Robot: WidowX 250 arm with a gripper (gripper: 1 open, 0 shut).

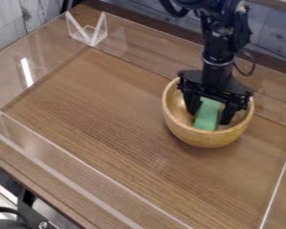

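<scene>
A yellowish round bowl [206, 137] sits on the wooden table on the right, with a light green object [207, 114] inside it. My black gripper [214, 98] reaches down from above into the bowl, its fingers around the upper part of the green object. Whether the fingers touch or hold it I cannot tell.
A clear wire or plastic rack [88, 29] stands at the back left. The wooden table [97, 134] is otherwise bare across its left and middle. A wall runs along the back edge.
</scene>
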